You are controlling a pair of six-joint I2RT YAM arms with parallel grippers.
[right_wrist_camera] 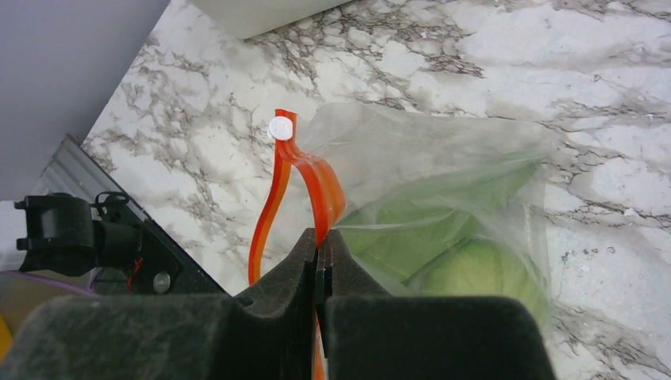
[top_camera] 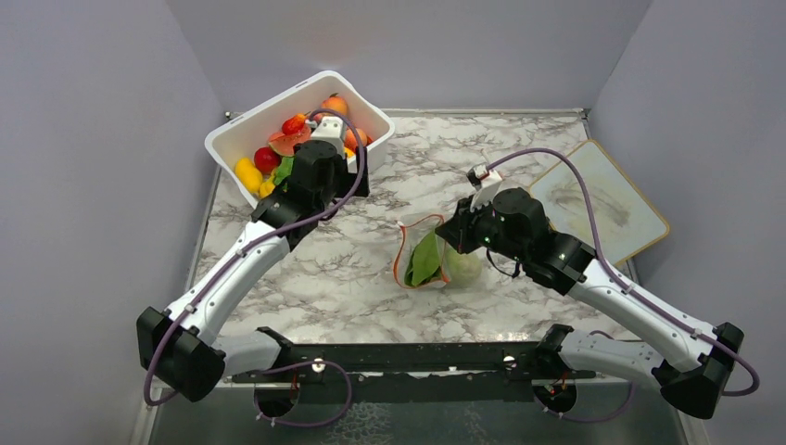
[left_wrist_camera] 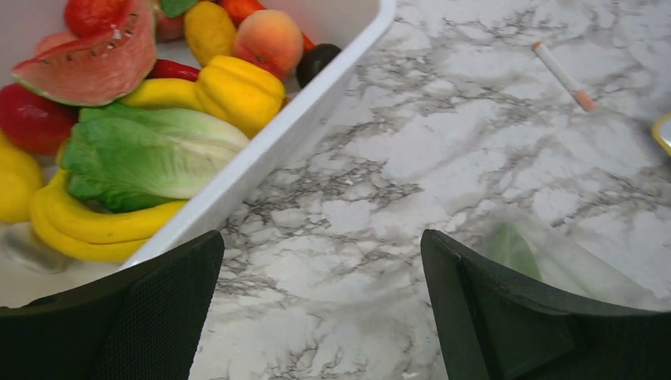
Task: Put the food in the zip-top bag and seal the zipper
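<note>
The clear zip bag with orange zipper strips lies on the marble table, green leafy and round pale-green food inside. My right gripper is shut on the bag's zipper edge. My left gripper stands open, empty, above the table beside the white bin of toy food: in the left wrist view lettuce, bananas, a yellow pepper, watermelon and a peach show.
A pale board with a yellow edge lies at the right. A small white stick with orange ends is on the table. The table front, left of the bag, is clear; grey walls surround the table.
</note>
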